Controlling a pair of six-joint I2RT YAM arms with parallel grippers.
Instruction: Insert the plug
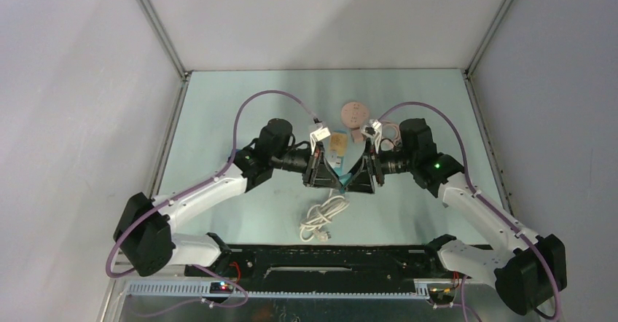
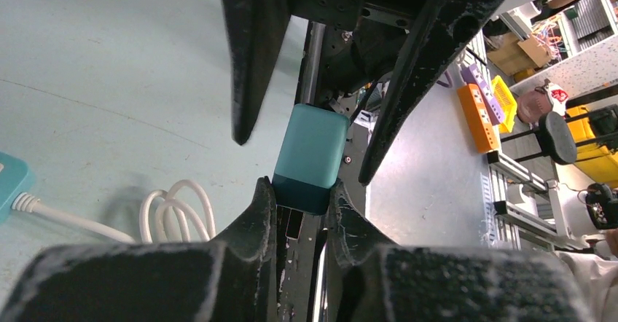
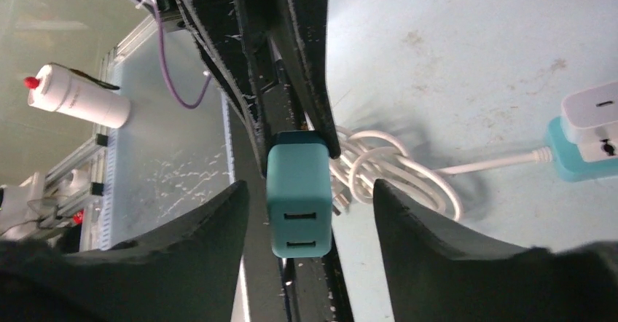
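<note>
A teal plug block is held at its end between the fingertips of my left gripper, which is shut on it. In the right wrist view the block shows two slots. My right gripper is part open around it, its fingers apart from the block's sides. From above, both grippers meet over the table centre. The power strip lies behind them, partly hidden; in the right wrist view its teal body carries white parts.
A coiled white cable lies in front of the grippers. A pink round socket and a small pink block sit at the back. The table is clear at both sides.
</note>
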